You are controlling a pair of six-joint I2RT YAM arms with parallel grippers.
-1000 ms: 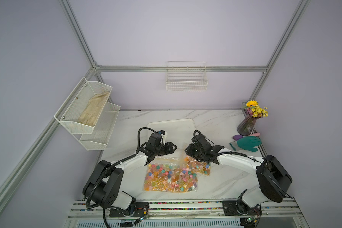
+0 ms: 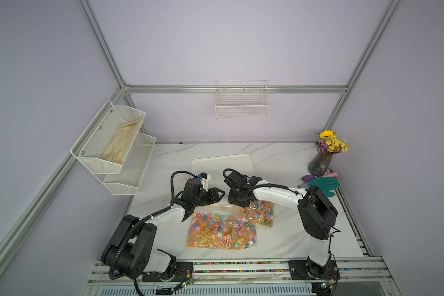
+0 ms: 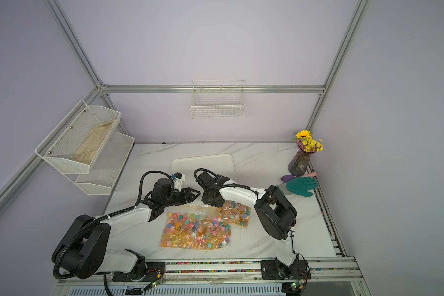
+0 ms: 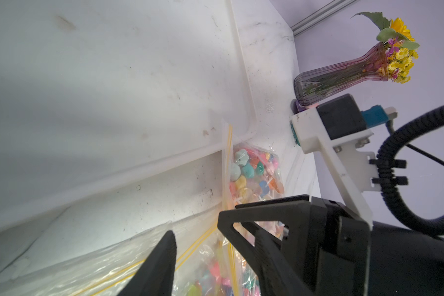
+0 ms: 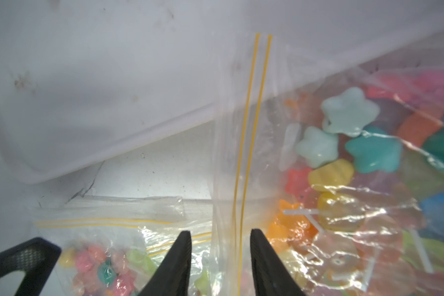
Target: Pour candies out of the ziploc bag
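Note:
Two clear ziploc bags of colourful candies lie on the table: a large bag [image 2: 213,235] in front and a smaller bag [image 2: 264,214] at its right, partly over it. My left gripper [image 2: 222,194] is open above the large bag's back edge, with no bag held. In the right wrist view, the smaller bag's yellow zip edge [image 5: 251,118] runs between the parted fingers of my right gripper; no grip on it shows. A white tray [image 2: 202,159] lies behind the bags, partly hidden by both arms.
The two grippers are close together over the tray's front edge. A flower vase [image 2: 320,161] and a teal glove [image 2: 325,185] stand and lie at the right. Bare table [image 2: 291,236] shows to the right of the bags.
My right gripper has moved left and slightly back, from over the smaller bag to its zip edge. The left gripper has shifted a little left. The bags look unmoved.

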